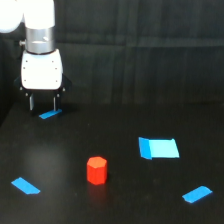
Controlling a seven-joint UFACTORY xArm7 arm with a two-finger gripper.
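My white arm hangs at the upper left, its gripper [43,100] pointing down with two dark fingers apart and nothing visible between them, above a blue tape strip [50,114]. A red hexagonal block [97,170] stands on the dark table [130,200] at the centre front.
Blue tape marks lie at the front left [25,186] and front right [197,193]. A light blue square [163,148] with a darker blue edge lies at the middle right. Dark curtains close off the back. The rest of the table looks clear.
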